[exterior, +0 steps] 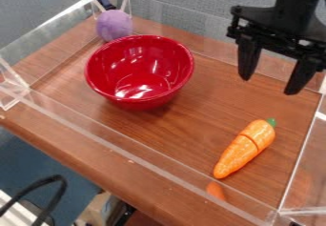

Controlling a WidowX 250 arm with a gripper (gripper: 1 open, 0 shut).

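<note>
A black gripper point(273, 66) hangs at the upper right, open, with its fingers spread and nothing between them. It is above and behind an orange toy carrot point(243, 150) with a green top, which lies on the wooden surface at the lower right. A red bowl point(139, 70) stands at the left middle. Behind it, in the back left, is a purple round object point(113, 25), its lower part partly hidden by the bowl.
Clear plastic walls surround the wooden work surface point(173, 139). A black cable point(51, 184) and some items lie outside at the lower left. The middle of the surface between bowl and carrot is free.
</note>
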